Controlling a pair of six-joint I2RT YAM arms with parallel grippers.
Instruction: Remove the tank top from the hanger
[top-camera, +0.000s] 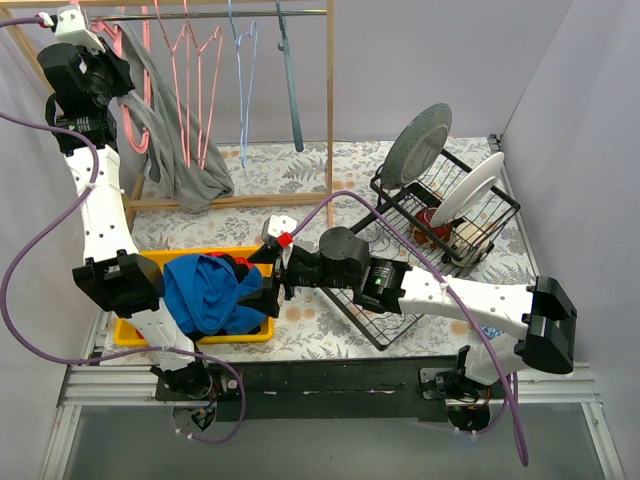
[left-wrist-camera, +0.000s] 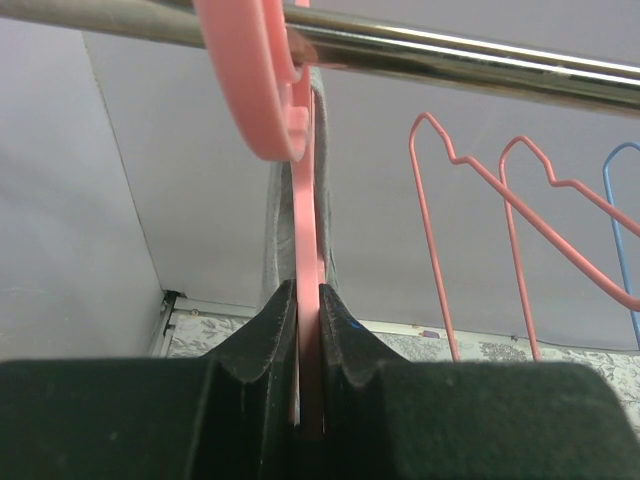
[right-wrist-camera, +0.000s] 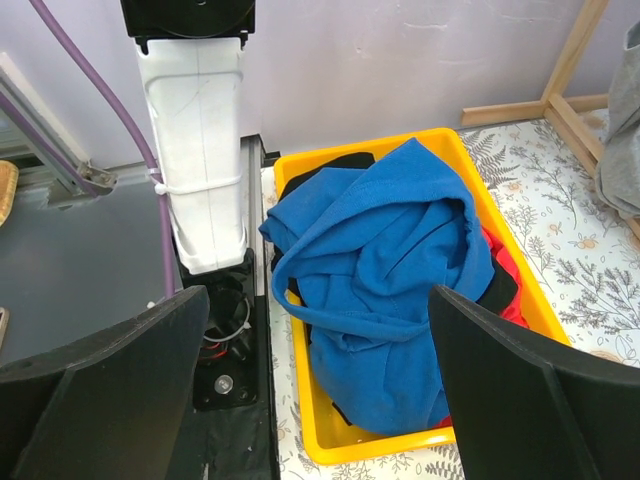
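Note:
My left gripper (top-camera: 118, 78) is high at the rail's left end, shut on a pink hanger (left-wrist-camera: 305, 230). The grey tank top (top-camera: 190, 175) hangs on that hanger, draped down toward the wooden base; in the left wrist view only a narrow grey strip (left-wrist-camera: 281, 230) shows behind the hanger. My right gripper (top-camera: 262, 275) stands open above the yellow bin (right-wrist-camera: 450, 145), nothing between its fingers.
A metal rail (top-camera: 230, 14) on a wooden frame (top-camera: 330, 100) holds more pink, blue and teal hangers. The bin holds blue cloth (right-wrist-camera: 380, 260) with black and red pieces. A dish rack (top-camera: 380, 335) with plates (top-camera: 465, 185) stands at the right.

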